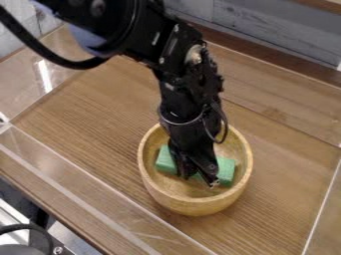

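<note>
A round light wooden bowl stands on the wooden counter. Inside it lies a green block, partly covered by the black gripper, which reaches down into the bowl from above. The fingertips are down at the block; whether anything is between them is hidden by the gripper's own body, and how far they are closed is hard to see.
The wooden counter is clear to the left and right of the bowl. A grey wall runs along the back. At the lower left is the counter's edge with cables and hardware.
</note>
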